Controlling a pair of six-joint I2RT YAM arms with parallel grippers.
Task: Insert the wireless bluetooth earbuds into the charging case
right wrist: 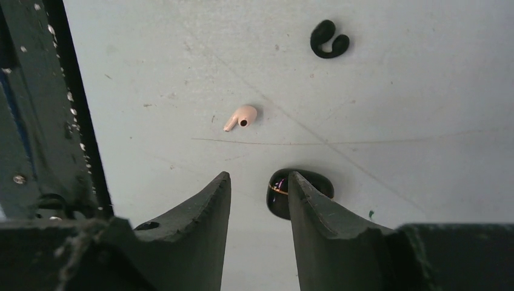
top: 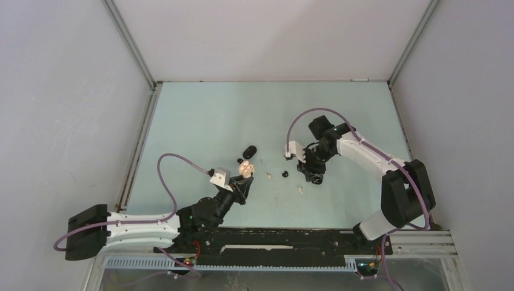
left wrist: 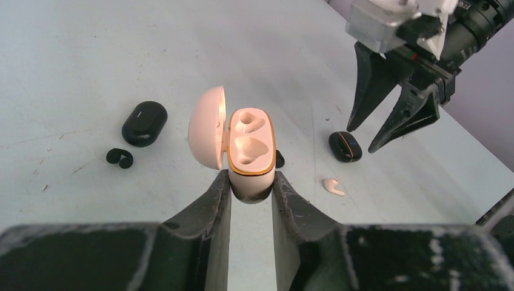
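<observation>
My left gripper is shut on an open pink charging case [left wrist: 250,145], held upright with its two empty slots showing. My right gripper is open, above the table over a black case [right wrist: 300,194], with nothing held. A pink earbud [right wrist: 241,117] lies near that black case; in the top view a second pink earbud [top: 268,175] lies between the held case and my right gripper.
A black case [left wrist: 144,123] and a dark curled earbud [left wrist: 119,157] lie behind the held case. Another dark earbud [right wrist: 329,40] lies in the middle. The back of the table [top: 212,109] is clear.
</observation>
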